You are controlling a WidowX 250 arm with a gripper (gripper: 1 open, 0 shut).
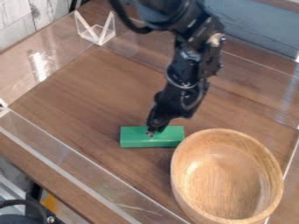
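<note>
A green rectangular block [135,137] lies flat on the wooden table, just left of a large round wooden bowl [226,175]. The black gripper [156,127] reaches down from the top, its tips at the upper middle of the block. It looks shut; whether anything is between the tips is too small to tell.
A clear acrylic holder [96,28] stands at the back left. Clear strips run along the table's edges, and a blue-grey panel lies along the back. The left and middle of the tabletop [82,96] are open.
</note>
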